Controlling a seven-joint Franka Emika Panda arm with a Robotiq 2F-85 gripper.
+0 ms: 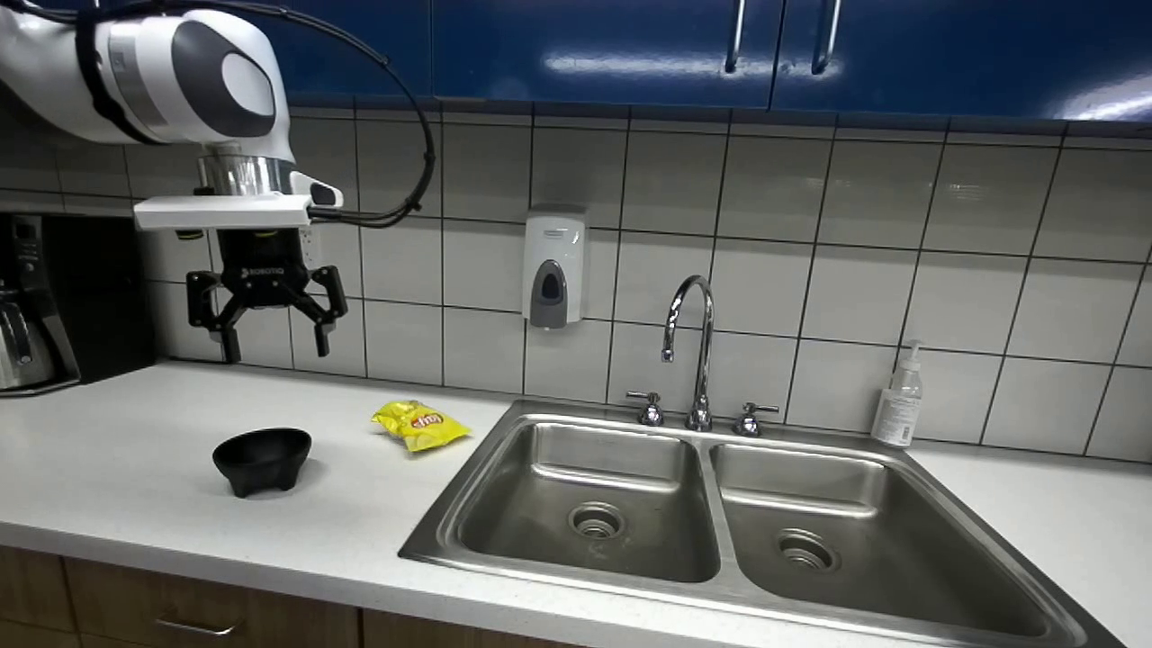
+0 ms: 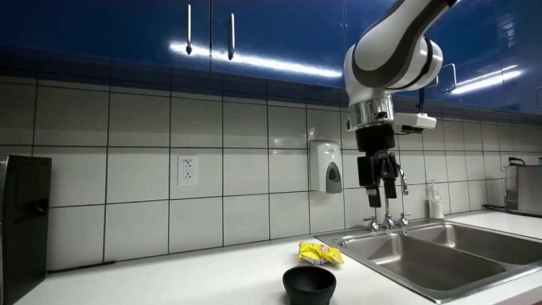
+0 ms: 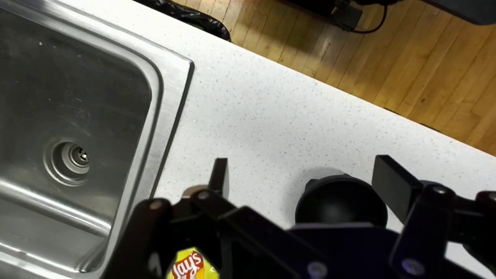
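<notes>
My gripper [image 1: 275,351] hangs open high above the counter, with empty space between its fingers. A small black footed bowl [image 1: 263,459] stands upright on the counter, well below it in exterior view 1. Its inside looks empty in the wrist view, where the bowl [image 3: 341,202] shows near the right finger [image 3: 395,186], partly covered by the gripper body. A yellow Lay's chip bag [image 1: 421,425] lies on the counter behind and to the right of the bowl, close to the sink. Only a corner of the bag [image 3: 193,265] peeks out beneath the gripper in the wrist view.
A steel double sink [image 1: 715,508] with a tall faucet [image 1: 705,356] fills the counter's right part. A pump bottle [image 1: 898,401] stands behind it, and a soap dispenser [image 1: 553,270] hangs on the tiles. A coffee maker [image 1: 76,292] occupies the far left. Left of the bowl, the counter is clear.
</notes>
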